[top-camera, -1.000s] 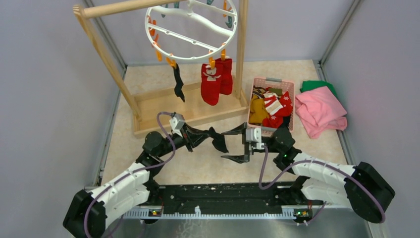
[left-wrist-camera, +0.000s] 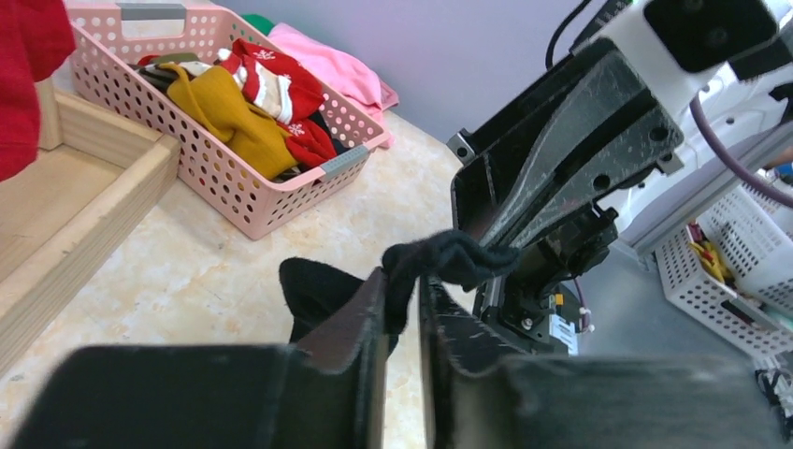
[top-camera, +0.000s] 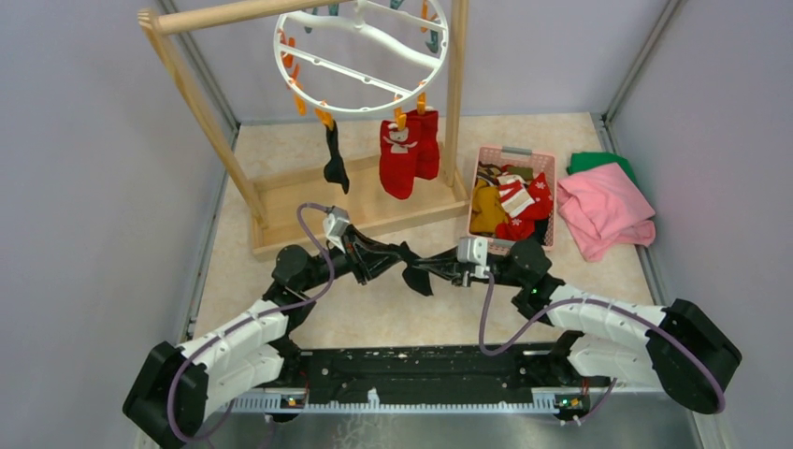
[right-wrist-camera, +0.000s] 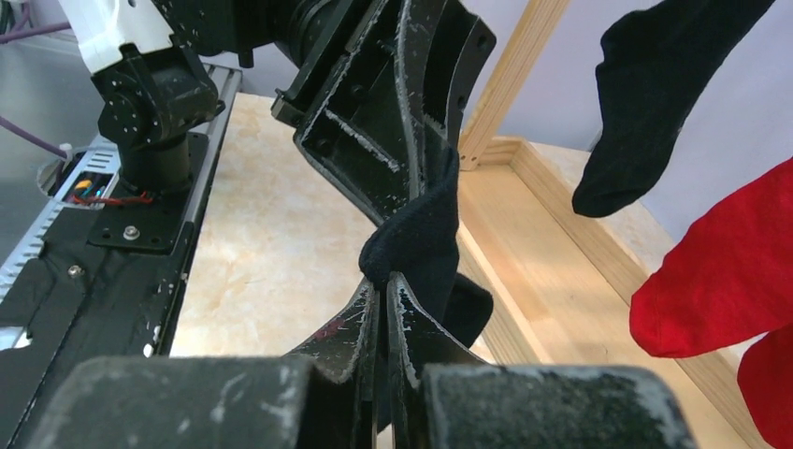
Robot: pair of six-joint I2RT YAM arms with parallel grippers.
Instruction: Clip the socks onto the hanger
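A black sock (top-camera: 418,281) stretches between my two grippers above the table's middle. My right gripper is shut on it, its tips pressed together against the fabric. In the left wrist view, a narrow gap shows between the fingers of my left gripper; it is slightly open, with the sock still lying across its tips. The white round hanger (top-camera: 374,36) carries orange clips. Another black sock (top-camera: 334,159) hangs from it at the left, and a red sock (top-camera: 397,168) with a second red sock (top-camera: 428,154) hangs further right.
The wooden frame (top-camera: 351,229) with its tray base stands behind both grippers. A pink basket (top-camera: 475,201) full of socks sits to the right, with pink cloth (top-camera: 603,206) and green cloth (top-camera: 598,161) beyond. Bare table lies in front.
My right gripper, wide open a second ago, has closed on the sock. The left gripper stays near the same spot, and its fingers now stand slightly apart. The hanging black sock sways a little.
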